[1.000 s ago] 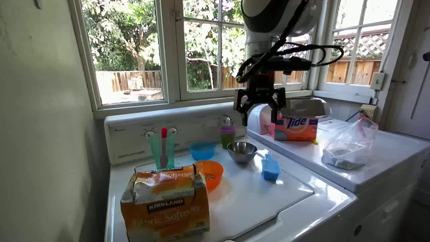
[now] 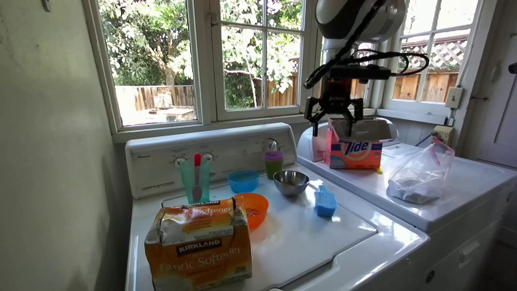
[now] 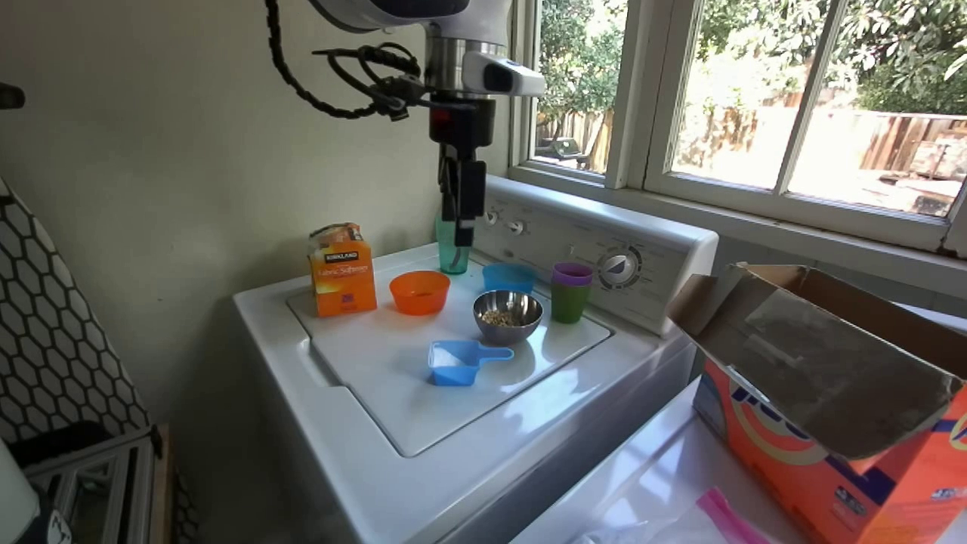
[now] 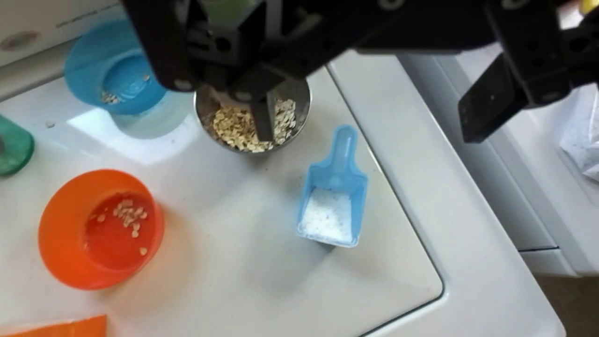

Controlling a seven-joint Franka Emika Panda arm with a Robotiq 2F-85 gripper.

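Note:
High above the washer lid, my gripper (image 2: 332, 130) stands open, its fingers apart and nothing between them. Below it in the wrist view lies a blue scoop (image 4: 331, 196) filled with white powder. Beside the scoop is a metal bowl (image 3: 508, 328) of oats, partly hidden by one finger in the wrist view. An orange bowl (image 4: 101, 229) and a blue bowl (image 4: 115, 67) each hold a few oat flakes. Stacked purple and green cups (image 3: 571, 292) stand near the control panel. A teal cup (image 2: 207, 180) has a red-tipped utensil (image 2: 197, 177) at it.
A Kirkland fabric softener box (image 2: 198, 257) stands at the lid's left front. On the neighbouring machine are an open Tide box (image 2: 354, 154) and a clear plastic bag (image 2: 420, 174). The front right part of the washer lid (image 3: 399, 399) is clear.
In exterior view 1 my gripper has moved up and to the right, staying open. The bowls, scoop, cups and boxes are where they were.

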